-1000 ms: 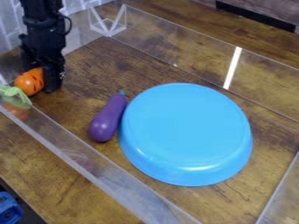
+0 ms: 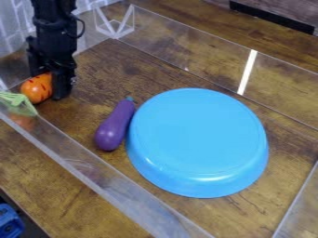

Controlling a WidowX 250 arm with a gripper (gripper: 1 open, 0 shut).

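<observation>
My black gripper point(image 2: 47, 70) is at the upper left, low over an orange carrot point(image 2: 37, 88) with a pale green top point(image 2: 15, 102), its fingers around or against the carrot; whether they grip it is unclear. A purple eggplant point(image 2: 114, 125) lies near the middle, left of a large upside-down light blue bowl or lid point(image 2: 196, 139).
The wooden floor point(image 2: 174, 46) is bordered by clear plastic walls point(image 2: 112, 186) along the left, front and right. Free wood shows above the eggplant and the blue object. A small blue item point(image 2: 7, 219) sits outside at the lower left.
The gripper has shifted slightly, and the carrot looks a little more upright or turned beneath it. The eggplant and blue object have not moved.
</observation>
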